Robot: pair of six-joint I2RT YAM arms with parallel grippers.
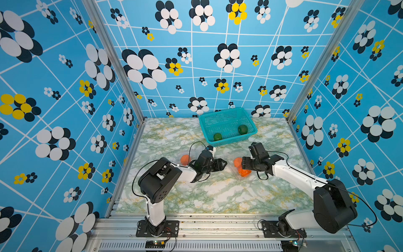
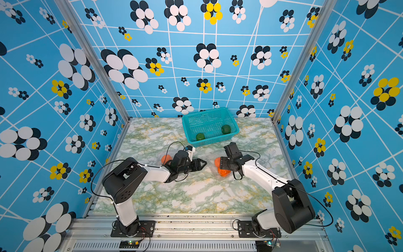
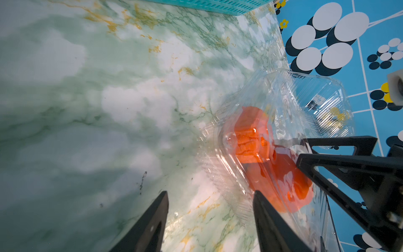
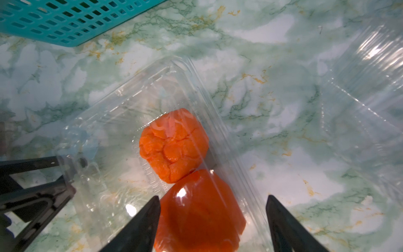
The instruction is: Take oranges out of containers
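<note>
Inside a clear container [image 4: 98, 100] lie an orange [image 4: 174, 145] with a segmented surface and, against it, a smooth red-orange fruit [image 4: 199, 214]. My right gripper is open above that container, the smooth fruit showing between its fingers with no hold on it. To the container's left, my left gripper [image 1: 225, 164] stands open; in the right wrist view its fingertips [image 4: 63, 189] are at the clear left wall, touching or very near. Another orange fruit [image 1: 184, 159] is behind the left arm, which hides much of the area around it.
A teal basket [image 1: 205, 132] holding two green fruits [image 1: 242, 129] stands at the back. Another clear container [image 4: 369, 109] lies on the right in the right wrist view. Bare marble tabletop [image 1: 218, 197] is free toward the front.
</note>
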